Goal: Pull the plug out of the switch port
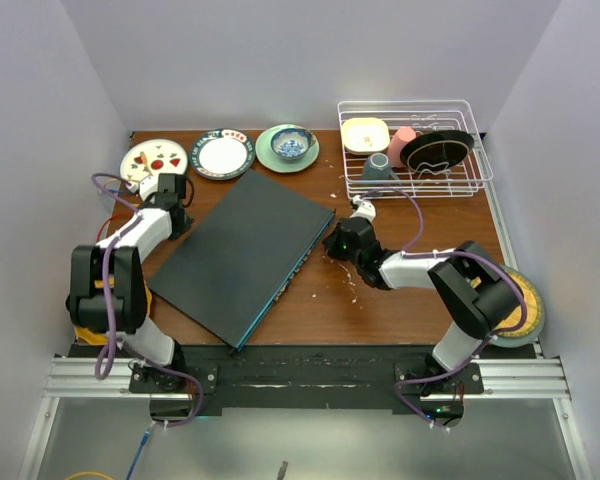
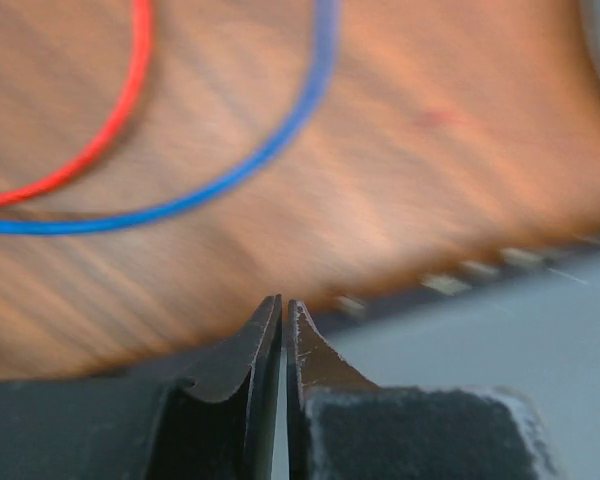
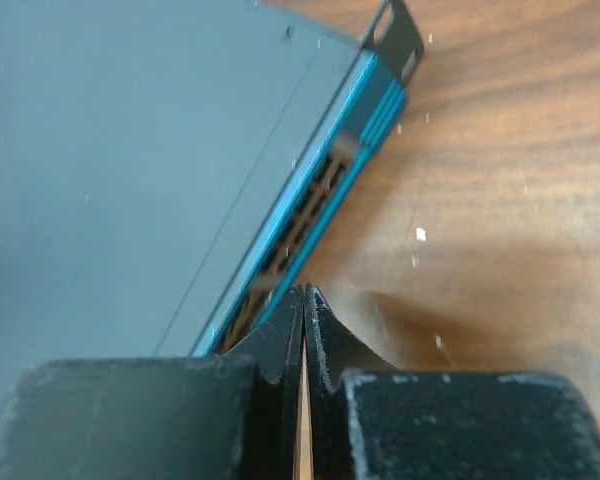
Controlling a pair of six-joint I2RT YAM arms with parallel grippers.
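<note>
A large dark switch [image 1: 240,255] lies diagonally on the table, its blue-edged port side facing right; in the right wrist view its row of ports [image 3: 295,230] runs along that edge, with no plug clearly visible there. My left gripper [image 1: 180,225] is beside the switch's upper-left side, over loose cables; in the left wrist view a red cable [image 2: 100,135] and a blue cable [image 2: 230,180] show blurred, and the gripper looks shut, nothing clear between its tips. My right gripper [image 1: 330,240] is shut, empty, just right of the port edge [image 3: 305,295].
Plates [image 1: 223,153] and a bowl [image 1: 292,142] line the back. A white dish rack [image 1: 460,180] stands at the back right, a yellow round item [image 1: 520,310] at the right edge. Bare table lies right of the switch.
</note>
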